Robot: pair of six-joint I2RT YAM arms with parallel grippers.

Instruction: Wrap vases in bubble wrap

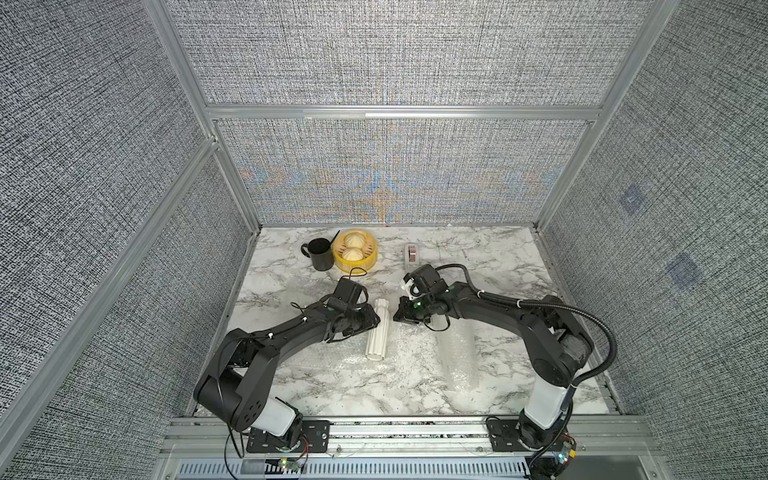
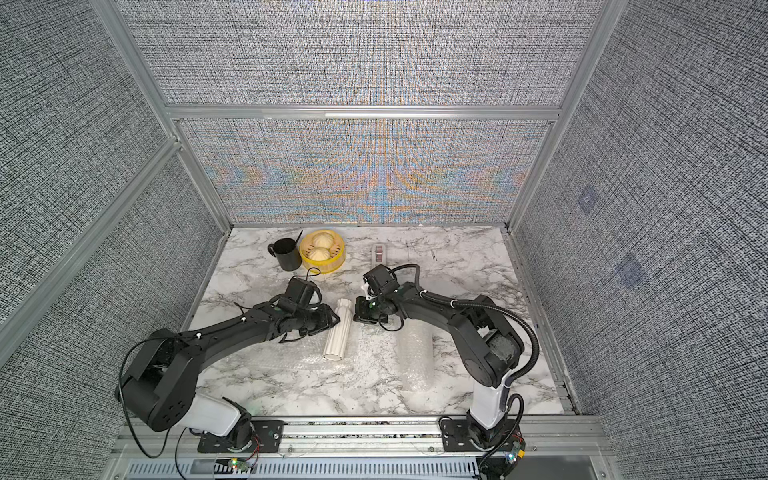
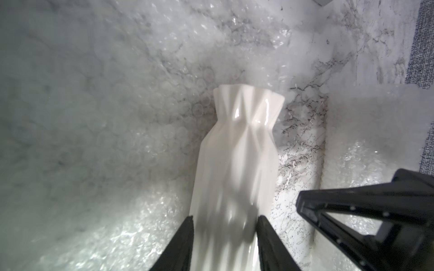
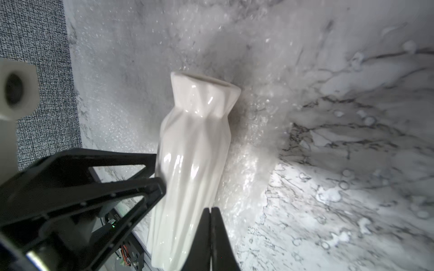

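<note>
A white fluted vase (image 1: 377,340) lies on its side, its narrow neck toward the back, on a clear bubble wrap sheet (image 3: 113,135) at mid-table. My left gripper has its fingers apart, one along each side of the vase's body; whether they press on it cannot be told. To the right of the vase, my right gripper is shut with nothing visible between its fingertips. The left gripper's black fingers (image 4: 135,194) also show against the vase in the right wrist view.
Another piece of bubble wrap (image 1: 457,360) lies to the right, below the right arm. At the back stand a black mug (image 1: 321,254), a yellow steamer (image 1: 370,261) with buns, and a small tape dispenser (image 1: 412,255). The back right tabletop is clear.
</note>
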